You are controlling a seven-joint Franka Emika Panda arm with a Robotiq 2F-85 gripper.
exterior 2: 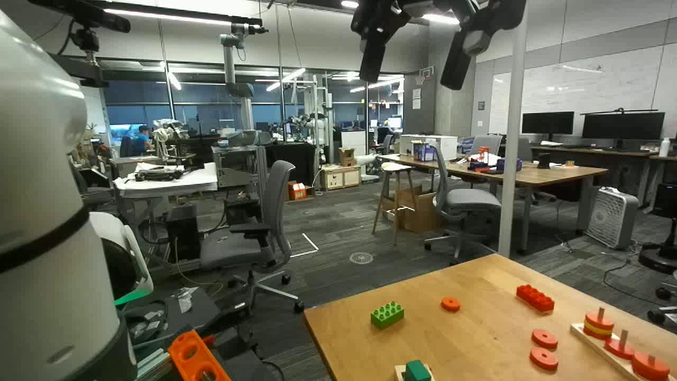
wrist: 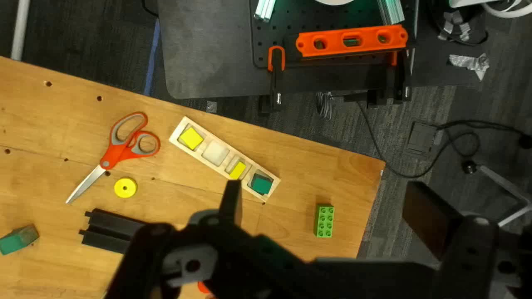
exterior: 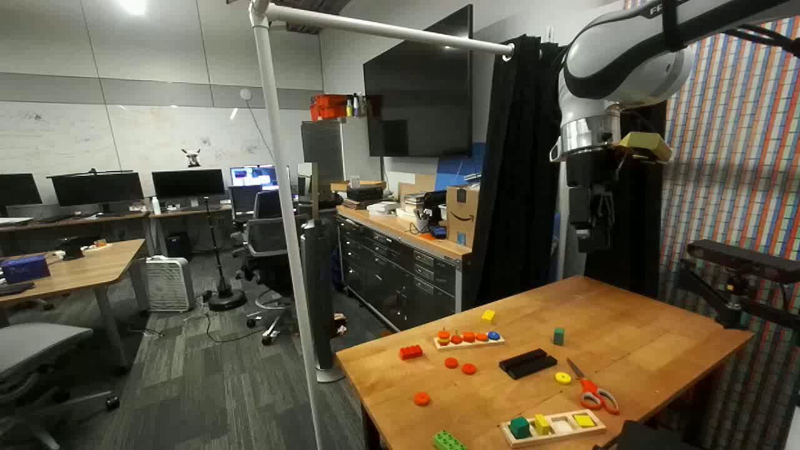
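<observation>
High above the wooden table [exterior: 637, 330], my gripper [exterior 2: 412, 73] stands open and empty, its two fingers wide apart in the wrist view. Below it in that view lies a wooden tray [wrist: 203, 158] with a green block [wrist: 260, 184] at one end, two yellow pieces [wrist: 191, 138] and one bare compartment. A green toy brick [wrist: 324, 221] rests by the table edge. Red-handled scissors [wrist: 115, 151] lie beside a yellow ring [wrist: 125, 187]. A black grooved piece [exterior: 528, 364] sits mid-table, near a loose green block [exterior: 559, 336].
Toward the far side are a peg board [exterior: 470, 344] with rings, a red brick [exterior: 410, 352], a yellow block [exterior: 488, 315] and several loose red rings [exterior: 422, 399]. A dark side table [wrist: 209, 55] holding an orange level [wrist: 352, 42] stands alongside. The table's right part is clear.
</observation>
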